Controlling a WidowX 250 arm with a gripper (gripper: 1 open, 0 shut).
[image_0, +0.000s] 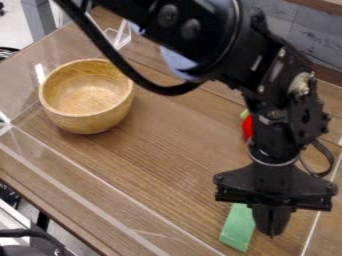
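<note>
My black gripper (271, 212) hangs low at the right of the view, just above a green block (237, 228) that lies on the wooden table (140, 180). The block sticks out to the lower left of the fingers, its upper part partly behind them. The gripper looks shut, and nothing shows between its fingertips.
A wooden bowl (86, 95) stands at the upper left. A red object (247, 128) is partly hidden behind the arm. A wall edges the table at the back right. The middle and left front of the table are clear.
</note>
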